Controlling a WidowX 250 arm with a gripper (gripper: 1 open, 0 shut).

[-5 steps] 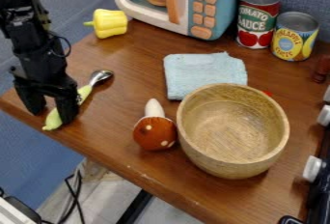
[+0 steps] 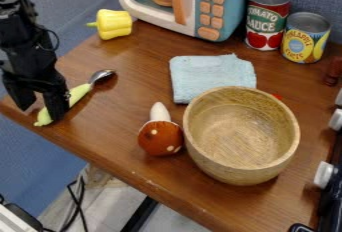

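My black gripper [image 2: 40, 91] is at the left edge of the table, low over the pale yellow-green handle of a metal spoon that lies diagonally. The gripper's fingers are dark and partly overlap, so I cannot tell whether they are open or shut.
A wooden bowl [image 2: 241, 126], toy mushroom [image 2: 160, 137], blue cloth [image 2: 211, 74], yellow pepper [image 2: 114, 24], toy microwave [image 2: 174, 1], tomato can [image 2: 266, 21] and yellow-labelled can [image 2: 305, 38] stand around. The middle-left of the wooden table [image 2: 134, 66] is clear.
My gripper has moved up and to the left, uncovering more of the yellow-green object, which has shifted slightly.
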